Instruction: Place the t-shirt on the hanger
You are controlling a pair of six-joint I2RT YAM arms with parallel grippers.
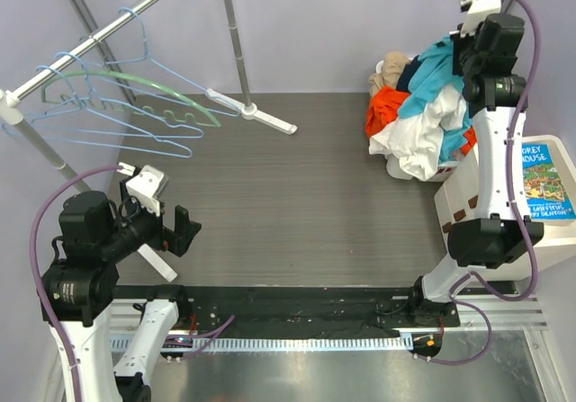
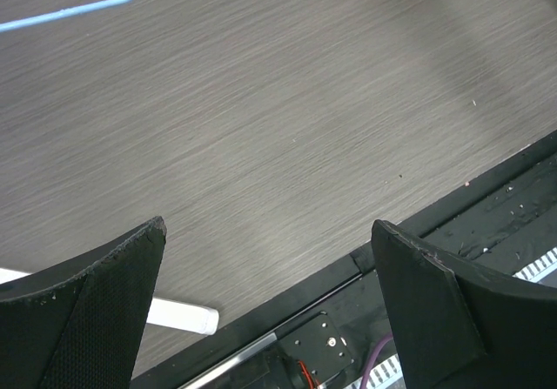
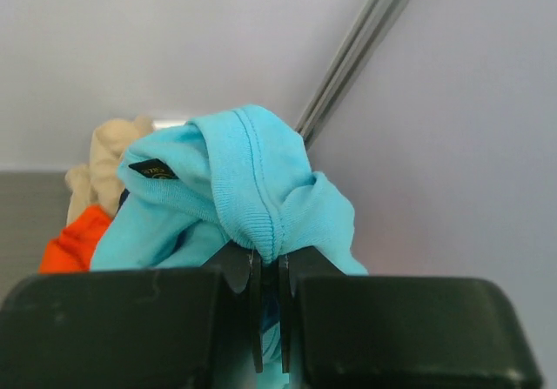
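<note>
My right gripper is shut on a turquoise t-shirt point(image 3: 226, 189), lifted at the back right above a basket point(image 1: 441, 175) heaped with white, orange, navy and beige clothes. A white garment point(image 1: 414, 146) lies draped over that pile beneath it. My left gripper point(image 1: 171, 222) stands open and empty at the left, over bare floor near the rack. Blue and green hangers point(image 1: 171, 93) hang from the rail point(image 1: 108, 26) at the upper left; part of a blue one shows in the left wrist view.
The middle floor point(image 1: 297, 204) is clear. A cream bin point(image 1: 463, 227) with a book point(image 1: 545, 186) stands at the right. The rack's white feet point(image 1: 274, 122) rest on the floor.
</note>
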